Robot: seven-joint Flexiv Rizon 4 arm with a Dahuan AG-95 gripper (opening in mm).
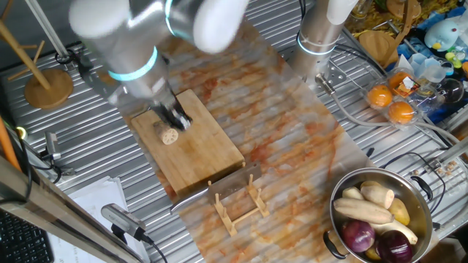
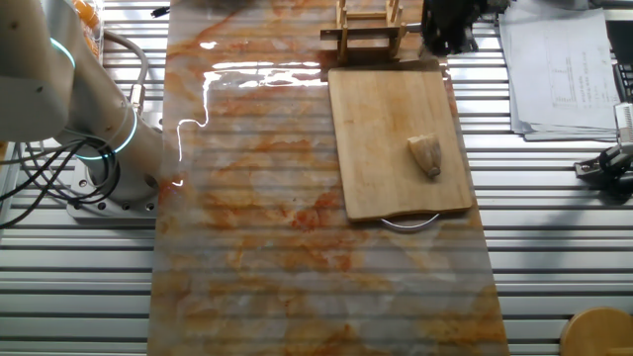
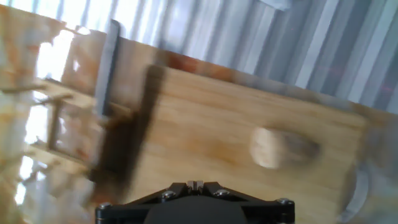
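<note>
My gripper hangs over the wooden cutting board, close to a cut piece of root vegetable in exterior view 1. In the wrist view the fingertips meet with nothing between them, so the gripper is shut. Ahead of them, blurred, the vegetable piece lies on the board, apart from the fingers. Exterior view 2 has the same piece resting on its side, its pale cut face towards the upper left.
A wooden rack holding a broad-bladed knife stands at the board's end. A steel pot full of vegetables is at the lower right. The base of my own arm rises beyond the marbled mat, much of which is clear.
</note>
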